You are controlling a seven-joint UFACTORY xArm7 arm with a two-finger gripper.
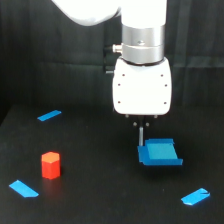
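A small orange-red block (50,165) rests on the black table at the left. My gripper (141,136) points down from its white hand (142,88), well to the right of the block. Its thin fingers appear as one narrow bar, so whether they are parted is hard to see. No object shows at their tips. Just below and to the right of them lies a blue square (160,152) with darker blue edges, partly overlapped by the fingers in this view.
Short blue strips lie on the table: a far-left strip (49,115), a near-left strip (24,188) and a near-right strip (195,197). Between block and square the table is bare. A dark curtain (60,60) hangs behind.
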